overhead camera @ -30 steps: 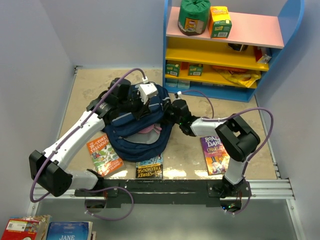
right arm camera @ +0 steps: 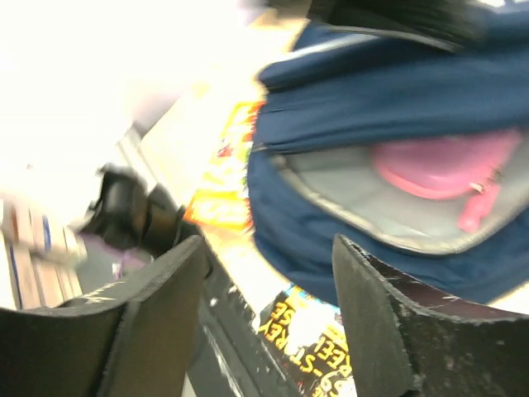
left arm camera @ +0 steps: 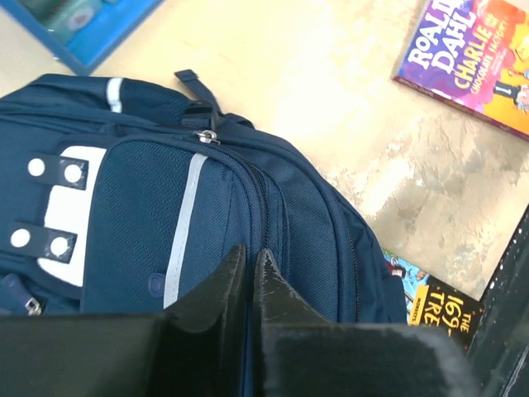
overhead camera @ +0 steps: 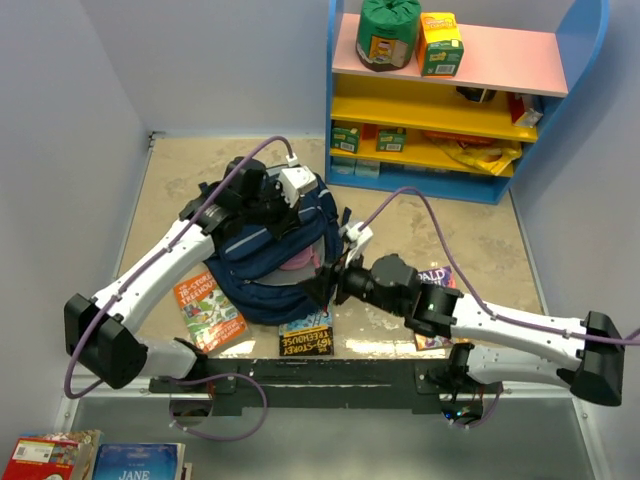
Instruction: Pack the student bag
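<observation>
The navy bag (overhead camera: 236, 258) lies on the floor with its front opening agape, and a pink item (right arm camera: 434, 169) sits inside against the grey lining. My left gripper is shut on the bag's fabric along a zipped edge, over the upper part of the bag (left arm camera: 136, 215). Open and empty, my right gripper hovers by the lower right of the opening, its fingers (right arm camera: 364, 273) apart. In front of the bag is the black 169-Storey Treehouse book (overhead camera: 306, 338); to its left lies the orange-red Treehouse book (overhead camera: 208, 308).
The Roald Dahl book (left arm camera: 475, 66) is on the floor to the right, partly covered by my right arm in the top view. Behind stands a blue and yellow shelf (overhead camera: 430, 110) holding boxes. Further books (overhead camera: 135, 462) are stacked at the front left.
My right gripper has come away from the bag's right side, moving toward the front edge, and its arm now covers much of the Roald Dahl book. The left arm has shifted only slightly.
</observation>
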